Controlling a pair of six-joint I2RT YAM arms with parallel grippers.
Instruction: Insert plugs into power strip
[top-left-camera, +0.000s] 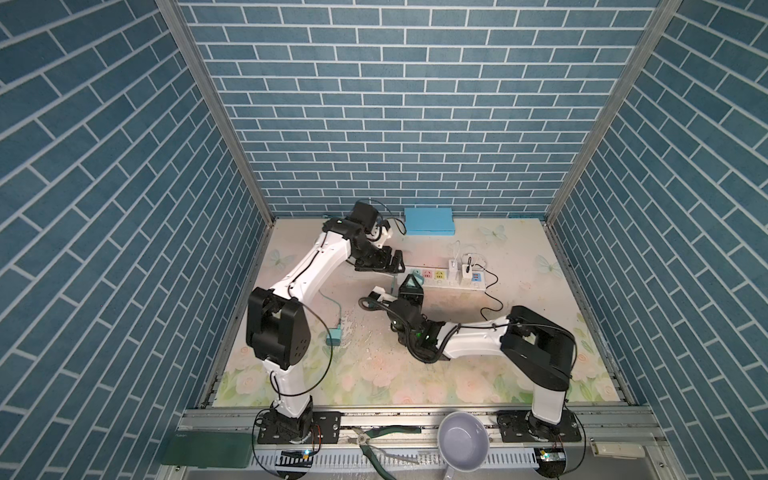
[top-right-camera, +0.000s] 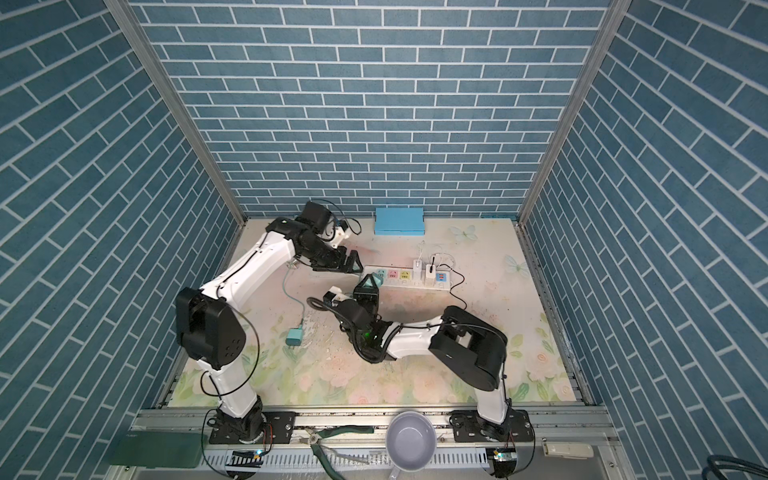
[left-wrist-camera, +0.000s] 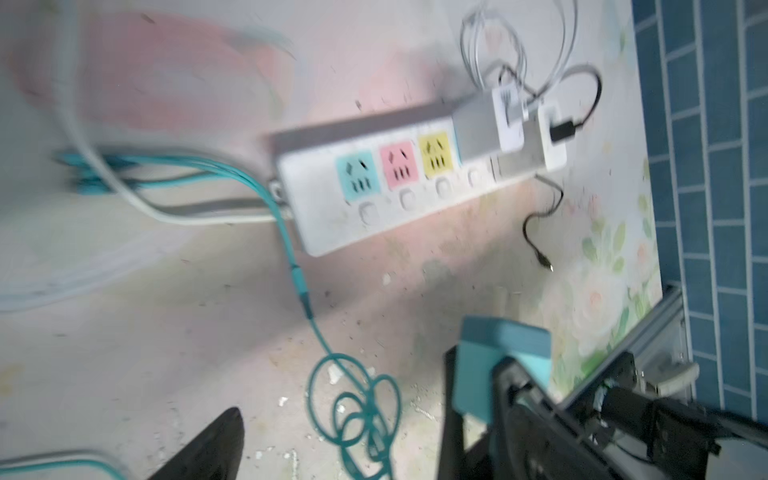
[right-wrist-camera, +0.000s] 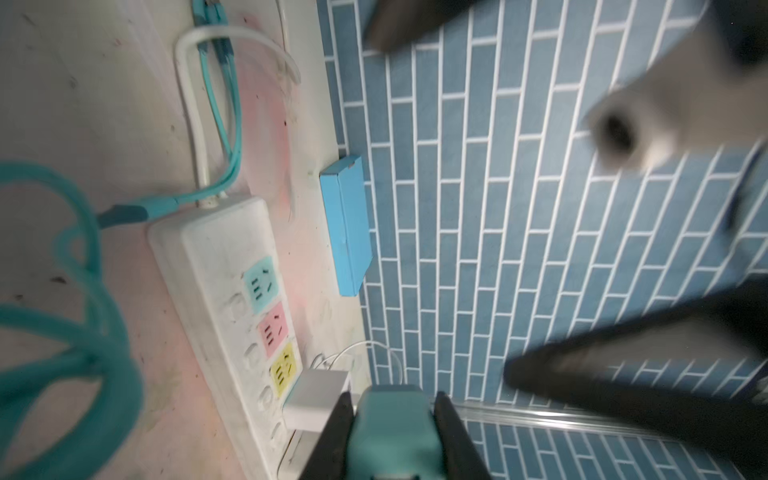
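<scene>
My right gripper is shut on a teal plug (left-wrist-camera: 501, 352), held just in front of the left half of the white power strip (left-wrist-camera: 320, 232). In the strip, cyan, pink and yellow sockets show free, while white plugs fill positions to their right. My left gripper (top-left-camera: 392, 261) hangs open with nothing between its fingers, above and left of the strip's left end. A second teal plug (top-left-camera: 333, 336) lies on the table at the front left, its cable running beside it.
A blue box (top-left-camera: 429, 221) stands against the back wall. Loose teal, white and black cables lie around the strip. The table's right side (top-left-camera: 560, 288) is largely clear.
</scene>
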